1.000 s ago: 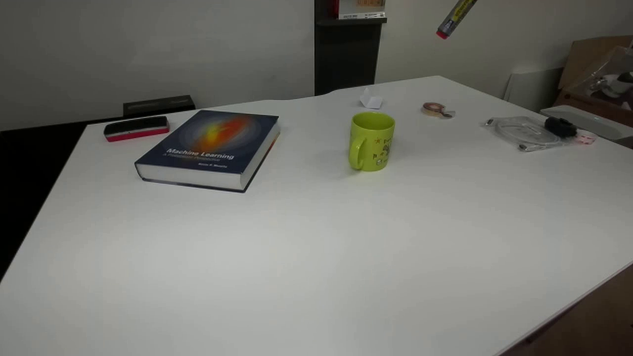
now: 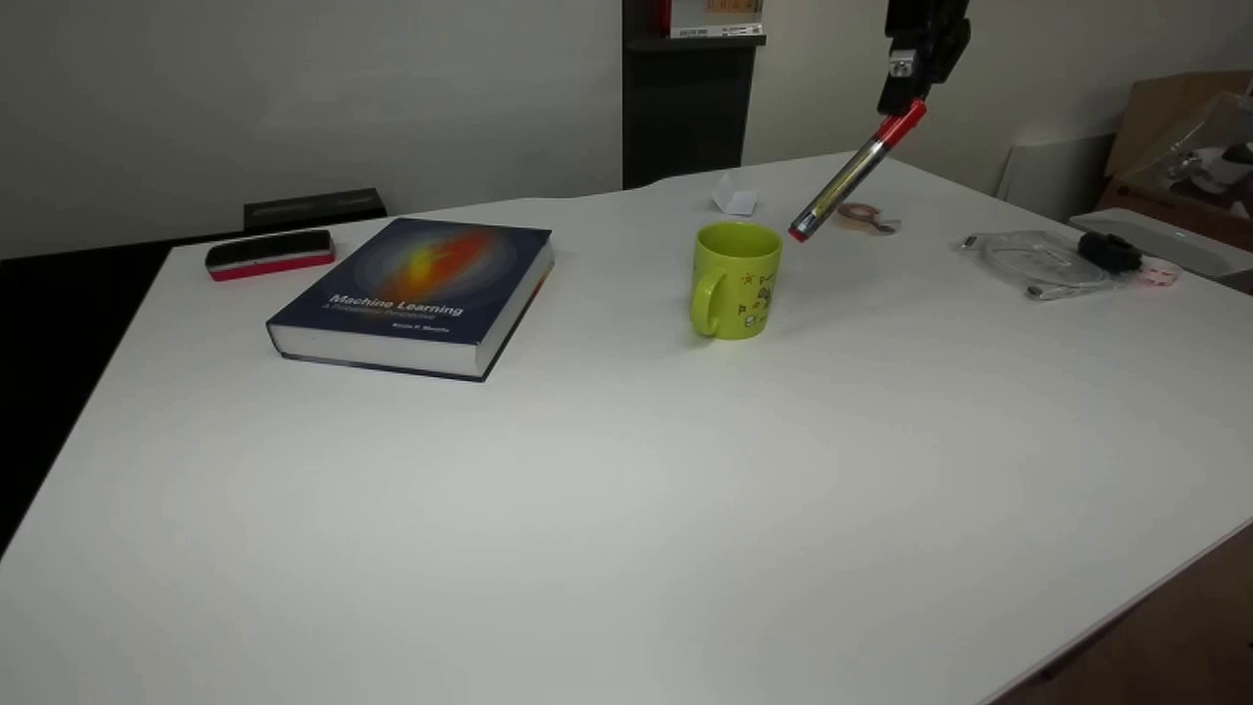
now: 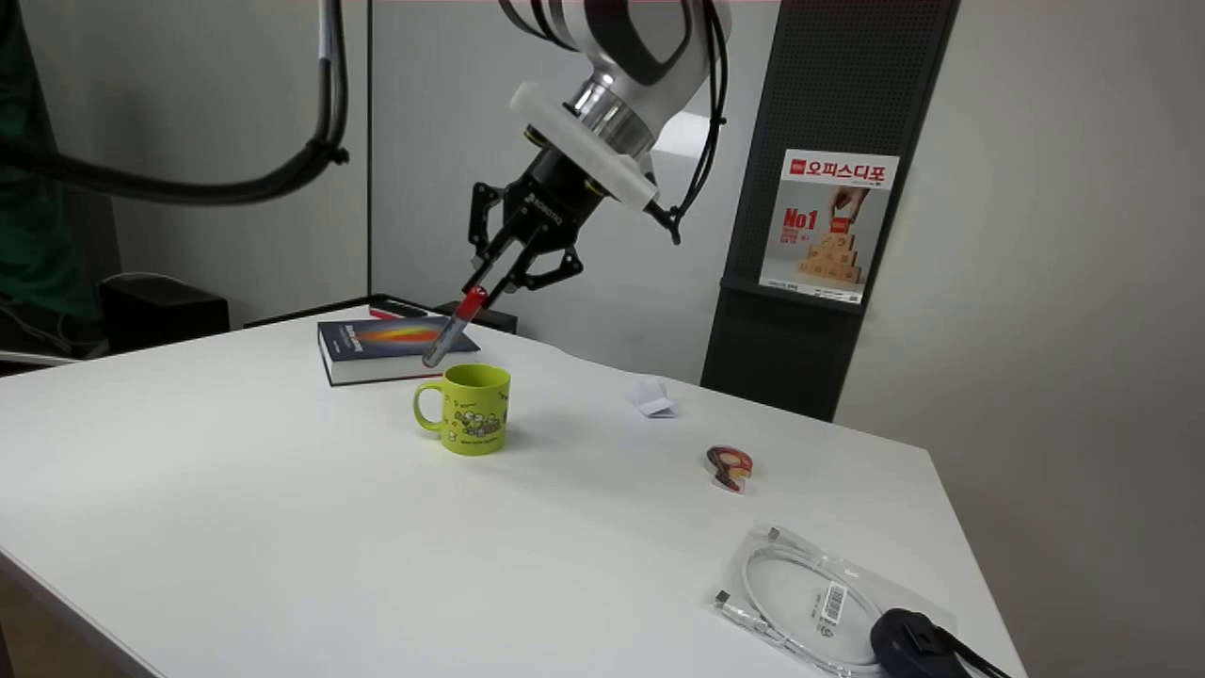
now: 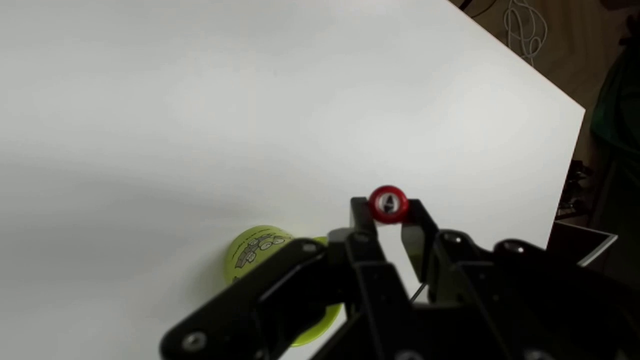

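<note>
My gripper [image 3: 479, 294] is shut on the red cap end of a marker [image 2: 848, 178], which has a grey barrel and a red tip. The marker hangs tilted in the air, its free end pointing down toward the green mug [image 2: 737, 282]. That mug stands upright on the white table, and the marker's lower end is above rim height, apart from it. In the wrist view the marker's red end [image 4: 388, 204] shows between the two fingertips, while the fingers partly cover the mug [image 4: 256, 246].
A thick dark-blue book [image 2: 411, 294] lies left of the mug, with an eraser [image 2: 270, 253] behind it. Tape [image 3: 730, 465], a folded paper [image 3: 651, 397] and a bagged cable [image 3: 808, 599] lie on the other side. The table's front is clear.
The marker and gripper have come down and slightly left, toward the mug. The gripper now shows in exterior view 1, and the mug has not moved.
</note>
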